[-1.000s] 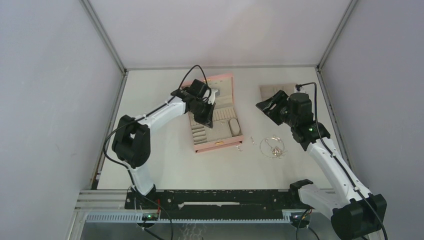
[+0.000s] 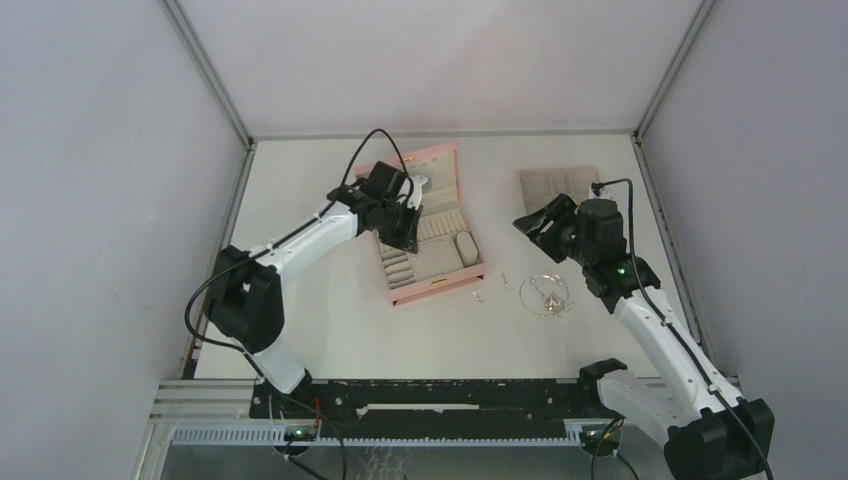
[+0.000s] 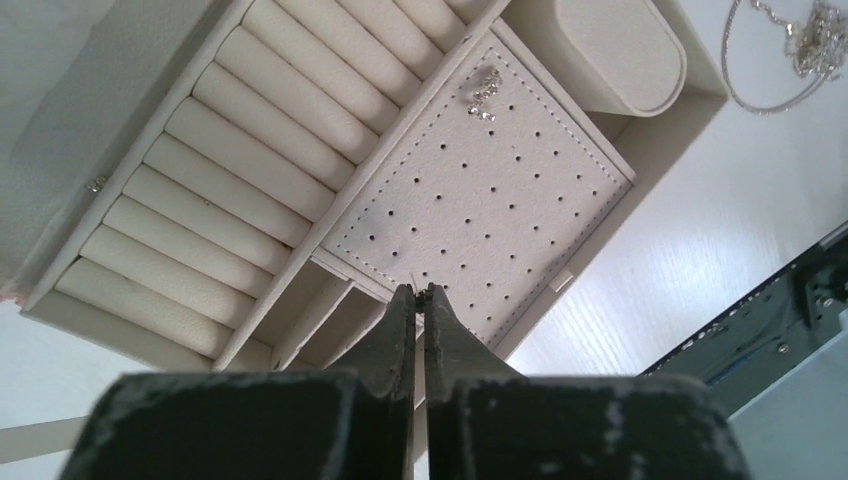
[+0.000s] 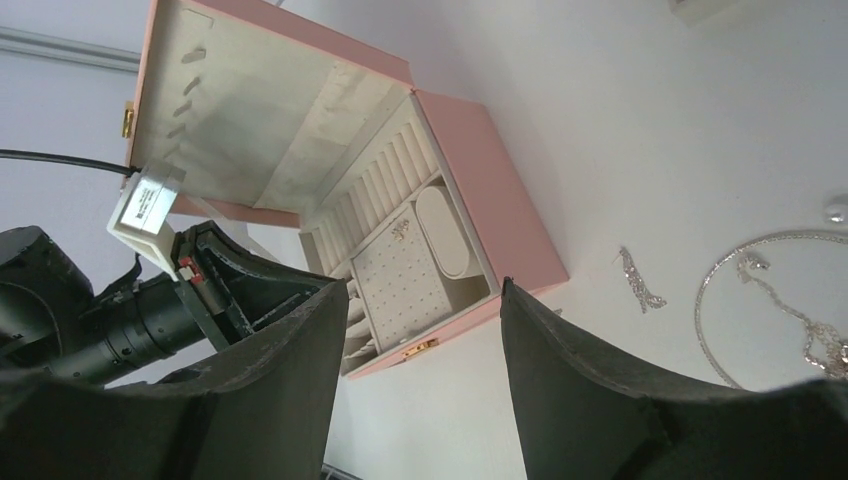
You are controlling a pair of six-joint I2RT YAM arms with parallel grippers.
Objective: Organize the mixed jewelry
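An open pink jewelry box (image 2: 437,285) stands left of centre. On its perforated earring panel (image 3: 470,220) a sparkling earring (image 3: 485,95) sits near one corner. My left gripper is over the panel's near edge, its fingertips shut on a tiny dark earring piece, with a thin pin poking out. Empty and open, my right gripper hangs above the table right of the box. A round chain necklace (image 2: 522,290) lies on the table with a tangled chain (image 2: 552,303) inside its loop. Between box and necklace lies a dangling earring (image 4: 640,280).
Ring rolls (image 3: 250,140) line the box behind the panel, with a bracelet cushion (image 3: 620,55) beside it. The raised lid (image 4: 260,100) stands close to the left arm. A beige tray (image 2: 548,182) lies at the back right. The front table is clear.
My left gripper has shifted slightly left, its elbow swinging outward. The box has turned a little, its lid end moving left. The right gripper has barely moved.
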